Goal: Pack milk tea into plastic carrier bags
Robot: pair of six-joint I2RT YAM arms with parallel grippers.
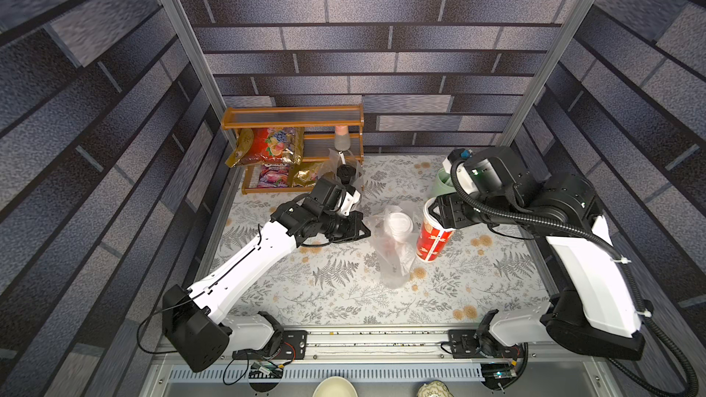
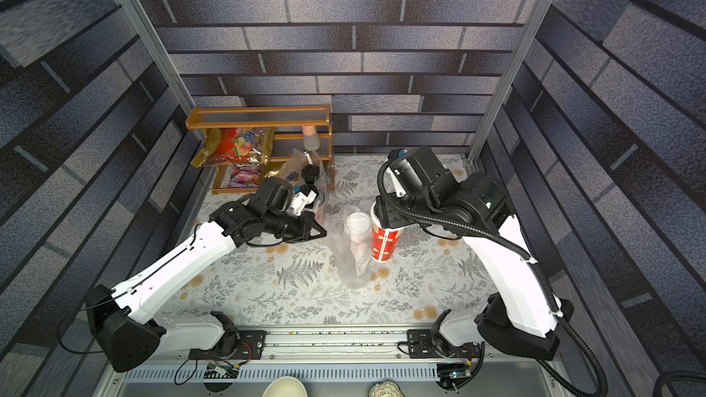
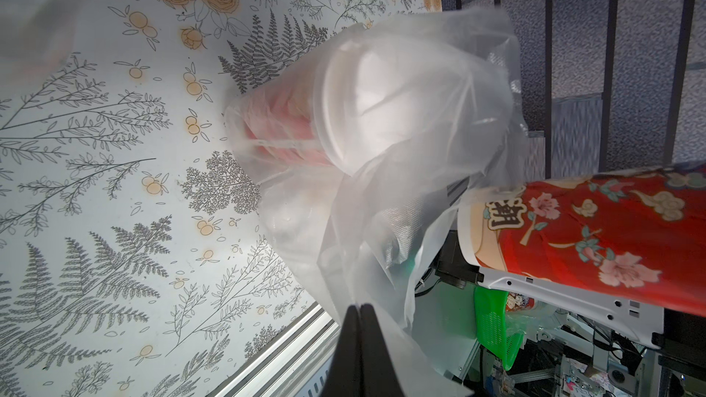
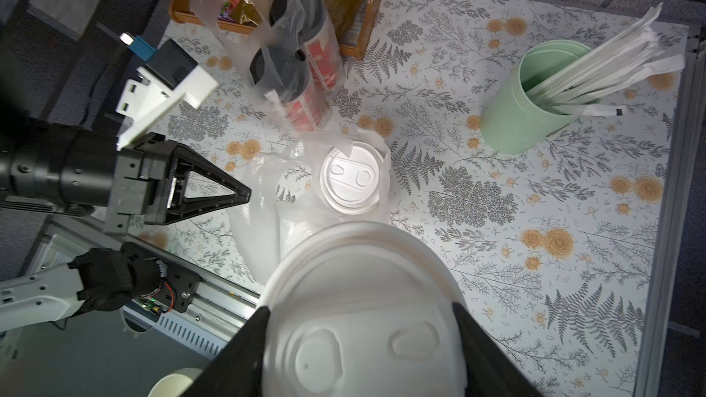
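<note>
A clear plastic bag (image 1: 393,264) lies mid-table around a white-lidded cup, seen through the film in the left wrist view. My left gripper (image 1: 365,231) is shut at the bag's left side, its fingertips (image 3: 353,316) at the bag film; whether they pinch any cannot be told. My right gripper is shut on a red milk tea cup (image 1: 434,239) with a white lid, held just right of the bag.
Behind, two bagged cups (image 4: 294,99) stand near a wooden rack (image 1: 290,114) with snack packs. A green straw holder (image 4: 514,117) stands at back right. The front table strip is clear.
</note>
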